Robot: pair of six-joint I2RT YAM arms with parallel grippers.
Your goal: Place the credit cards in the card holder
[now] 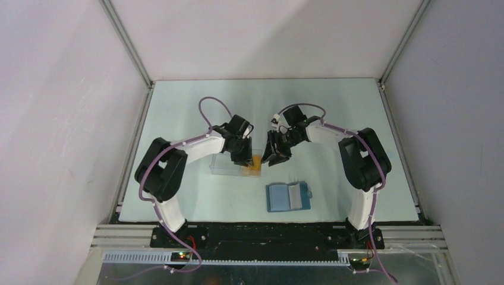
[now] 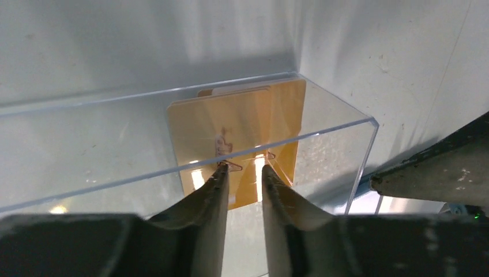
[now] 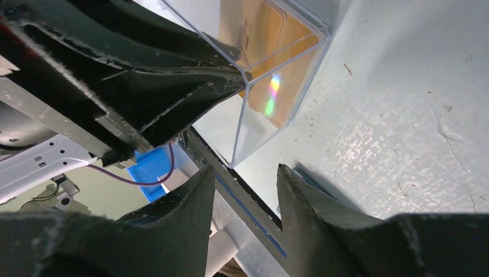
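A clear acrylic tray (image 1: 222, 169) lies at mid-table with gold cards (image 1: 255, 167) (image 2: 236, 127) (image 3: 294, 32) upright or stacked at its right end. My left gripper (image 1: 242, 159) is over that end, part open, its blurred fingertips just in front of the cards; nothing clearly between them. My right gripper (image 1: 271, 155) is beside the tray's right end, part open with nothing between its fingers. The blue card holder (image 1: 278, 196) lies toward the front, right of the tray, with a lighter inner flap.
The table (image 1: 178, 107) is otherwise clear at the back and sides. The two grippers are close together at the centre, and a dark front rail runs along the near edge.
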